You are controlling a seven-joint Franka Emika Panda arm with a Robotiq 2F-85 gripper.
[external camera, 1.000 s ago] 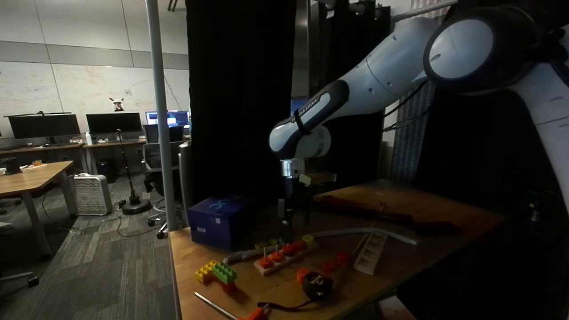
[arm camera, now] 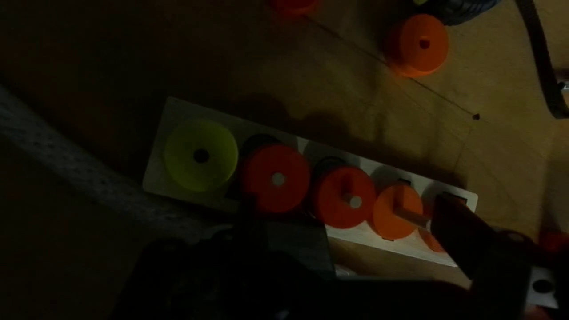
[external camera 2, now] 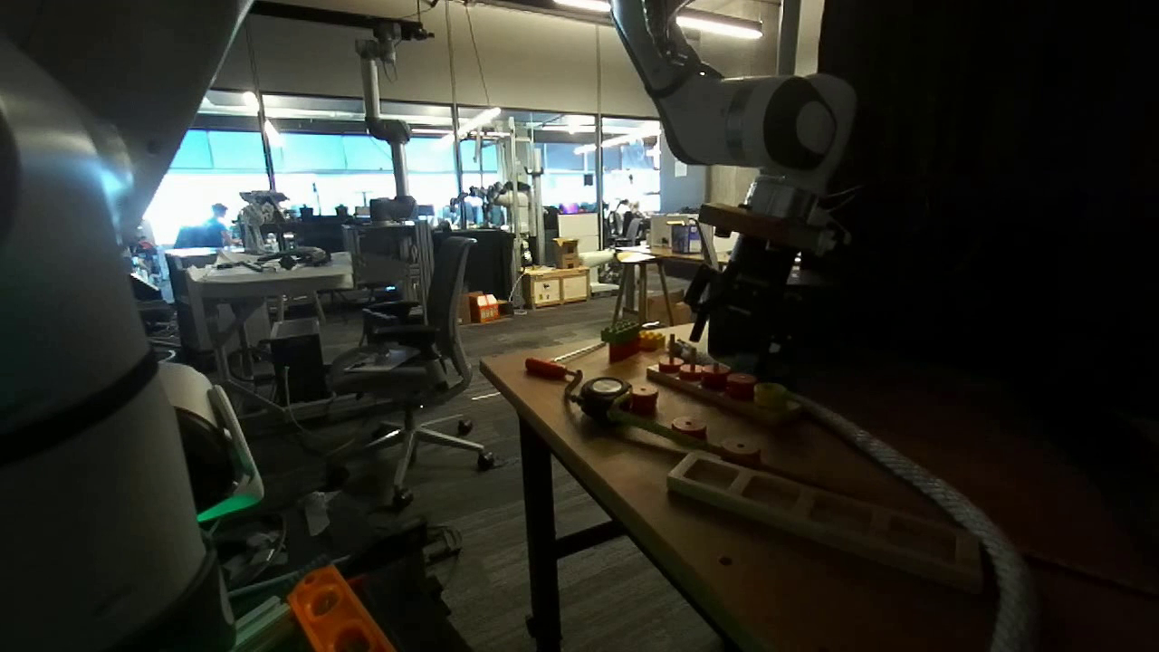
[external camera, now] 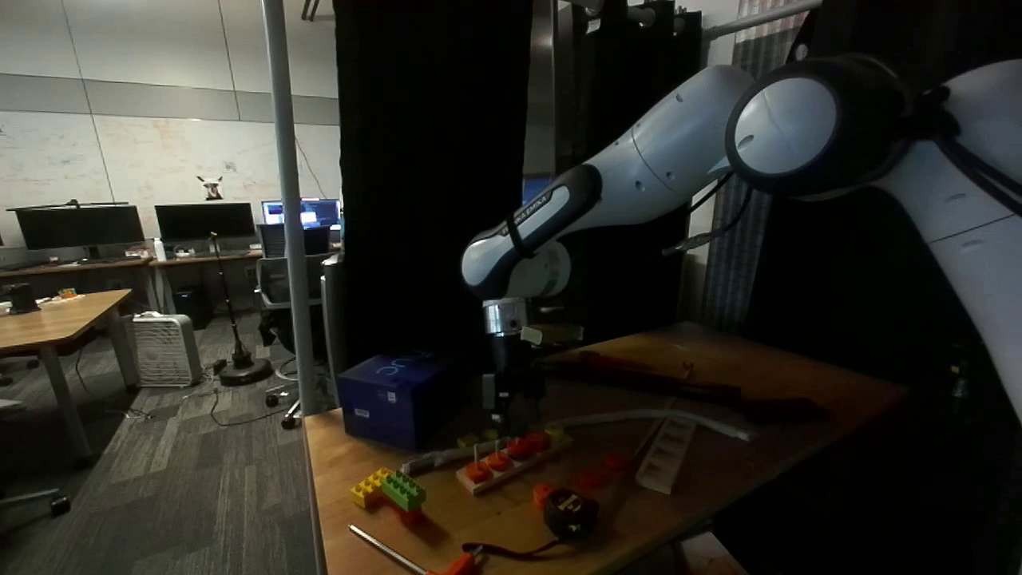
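Note:
A pale wooden peg board [arm camera: 250,125] lies on the table, bearing a yellow cup-like piece [arm camera: 201,155] at one end and several red and orange discs, such as a red disc [arm camera: 276,178] and an orange disc [arm camera: 392,218]. Pegs poke up through the discs. My gripper is open above the board in the wrist view, its dark fingers spread and partly covering the board's lower side. No object shows between them. From the side, the gripper [external camera: 512,417] hangs just behind the board.
Nearby lie a loose orange disc [arm camera: 421,45], a tape measure [external camera: 570,513], toy bricks [external camera: 388,489], a screwdriver [external camera 2: 550,369] and a compartment tray [external camera 2: 826,516]. A blue box [external camera: 388,402] stands behind; a braided hose [external camera 2: 924,484] runs along the board. Much of the scene is dark.
In exterior view 1 the arm and gripper have shifted left and slightly down. The board and the other table objects look unmoved.

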